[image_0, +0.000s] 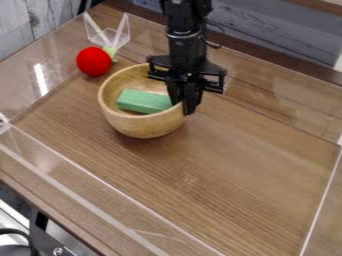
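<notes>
A wooden bowl (142, 124) sits on the table, tilted a little, with a green block (142, 101) inside it. My black gripper (179, 86) is over the bowl's right side, its fingers around the rim region. It looks shut on the bowl's rim, though the fingertips are partly hidden. A red ball (94, 61) lies to the upper left of the bowl.
A pale, wispy object (110, 38) stands behind the red ball. The wooden table (241, 180) is clear to the right and in front of the bowl.
</notes>
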